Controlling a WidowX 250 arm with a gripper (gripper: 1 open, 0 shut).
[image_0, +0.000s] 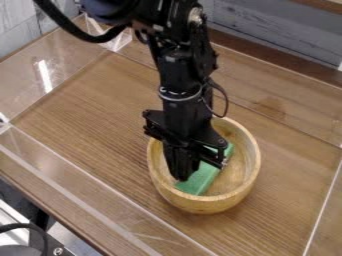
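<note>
My black gripper reaches down into a tan round bowl at the right of centre, its tips over the left part of the bowl's inside. A green flat object lies in the bowl, partly behind the gripper. The gripper looks shut; I see nothing held between its fingers, though the tips are dark and hard to make out.
The wooden table top is clear to the left and right of the bowl. A grey wall stands at the back, and a cable shows at the lower left beyond the table's edge.
</note>
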